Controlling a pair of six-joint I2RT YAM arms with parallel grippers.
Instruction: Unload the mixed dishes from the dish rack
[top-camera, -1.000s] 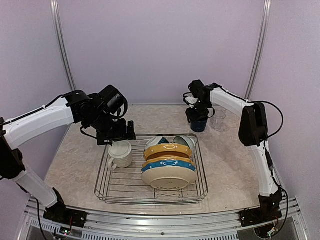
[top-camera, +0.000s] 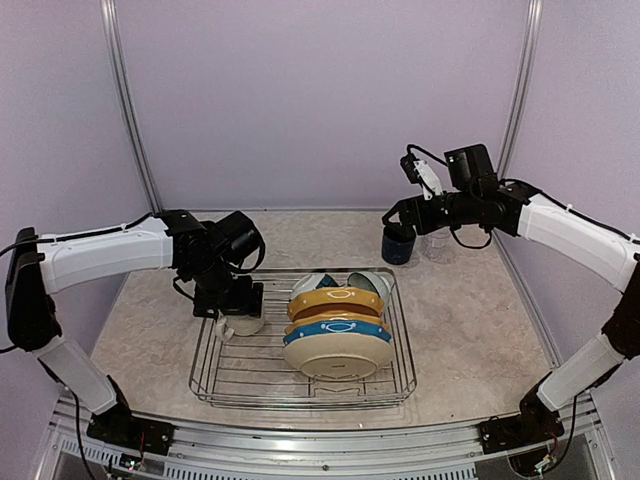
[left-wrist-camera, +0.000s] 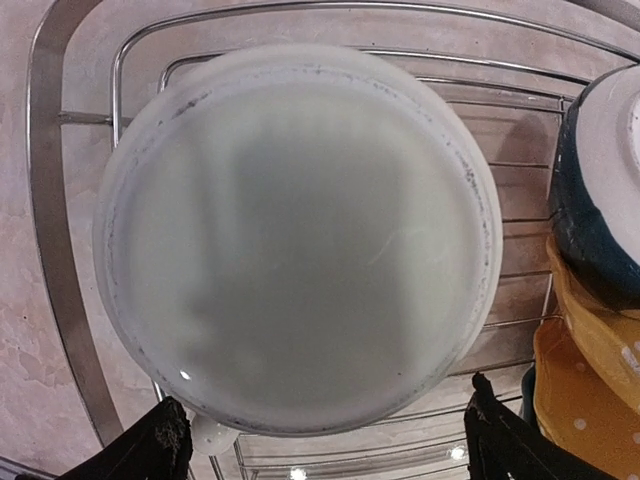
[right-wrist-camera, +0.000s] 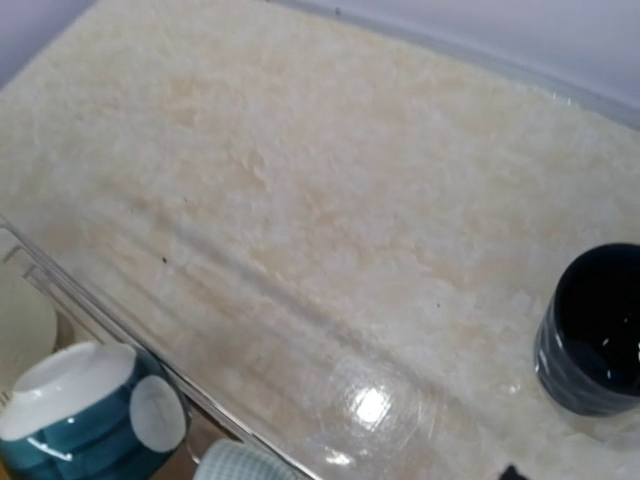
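A white mug stands upside down at the left of the wire dish rack, its handle toward the front left. My left gripper is open over it; in the left wrist view the mug's round base fills the space ahead of the spread fingers. Stacked on edge at the rack's right are yellow dishes, a blue-rimmed one and a cream-bottomed one. Behind them sit a blue-and-white cup and a grey-green cup. My right gripper is open and empty, above a dark cup.
The dark cup stands upright on the counter behind the rack's right corner, with a clear glass beside it. Bare counter lies to the right of the rack, and more behind it. Walls enclose the back and sides.
My left gripper has come forward and down over the white mug, now covering much of it. The right gripper has risen from the dark cup and its arm has drawn back rightward, leaving the cup standing.
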